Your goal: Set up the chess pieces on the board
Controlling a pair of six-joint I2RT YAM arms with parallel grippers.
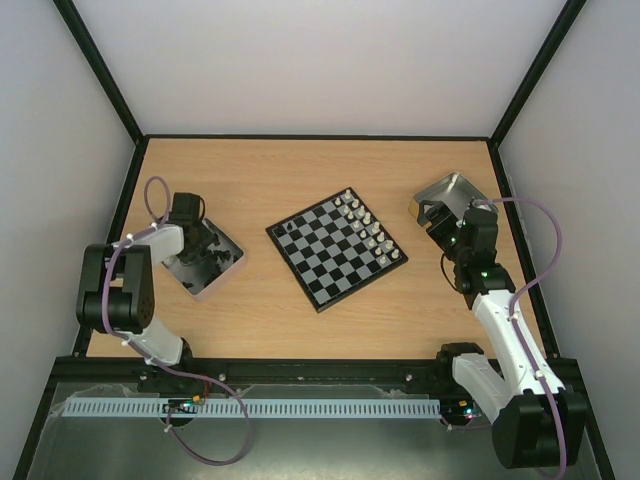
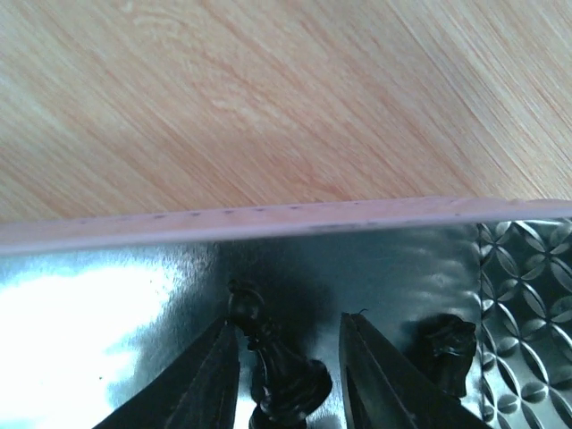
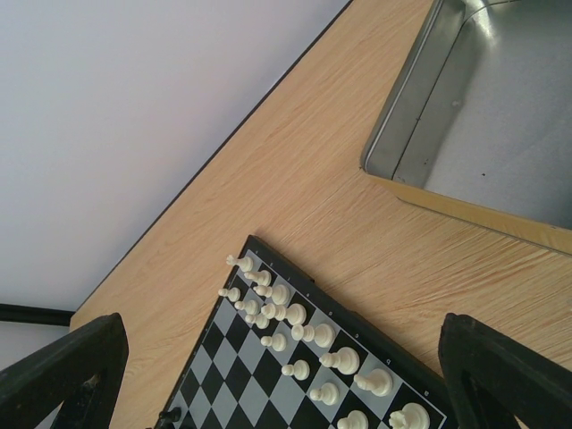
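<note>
My left gripper is part open over the pink-rimmed tray (image 2: 375,214), around or just above a lying black chess piece (image 2: 295,384); contact is unclear. Another black piece (image 2: 447,349) lies to its right. The chessboard (image 1: 325,260) sits mid-table with white pieces (image 3: 340,360) along its right side and a small dark piece (image 1: 289,227) at its left corner. My right gripper stands open above the table at the right, nothing between its fingers.
A metal tray (image 3: 483,125) stands at the back right beside my right arm. Bare wood (image 1: 280,170) surrounds the board, with walls at the back and sides.
</note>
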